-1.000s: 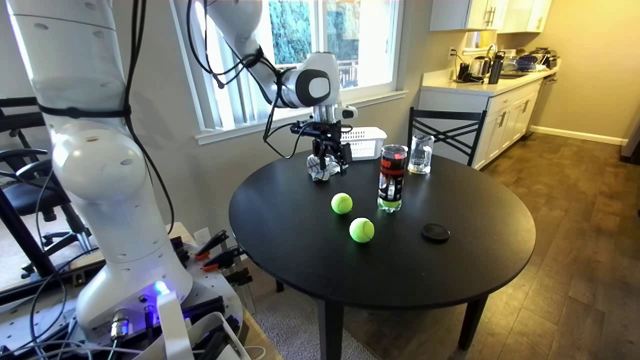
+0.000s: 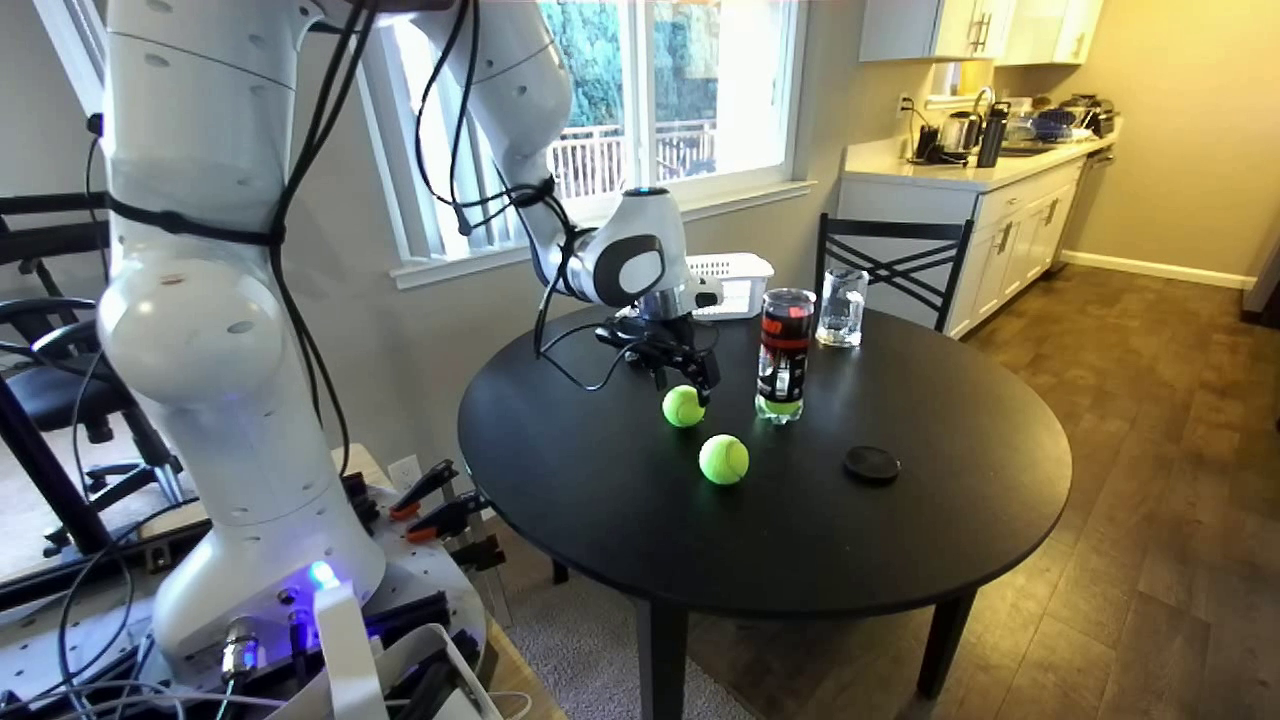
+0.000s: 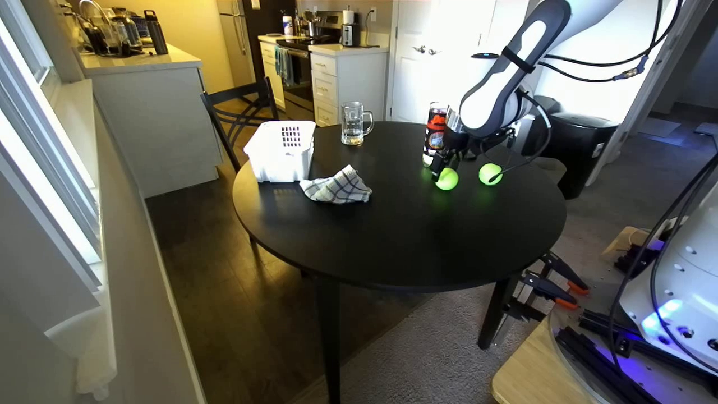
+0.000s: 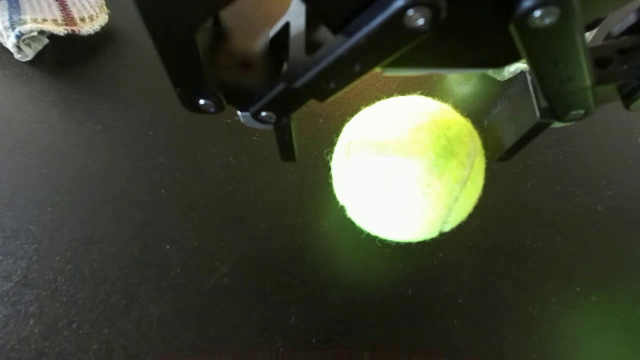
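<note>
My gripper is open, low over the table, with its fingers on either side of one tennis ball [image 4: 408,171]. In the wrist view that ball appears between the fingertips, with a gap showing at the left finger and little room at the right. Exterior view 1 has this ball [image 2: 684,407] just below my gripper, and a second tennis ball [image 2: 723,460] lies closer to that camera. To their right stands an upright clear tube [image 2: 783,356] with a dark and red label and a ball at its bottom.
A round black lid [image 2: 871,464] lies on the table [image 2: 912,528]. A glass mug [image 3: 353,124], a white basket [image 3: 281,156] and a checked cloth [image 3: 337,186] occupy the window-side and far part. Bare tabletop spreads in front of the cloth.
My gripper has come down and away from above the cloth to the farther tennis ball, with the arm leaning forward. Both balls, the tube and the lid are where they were.
</note>
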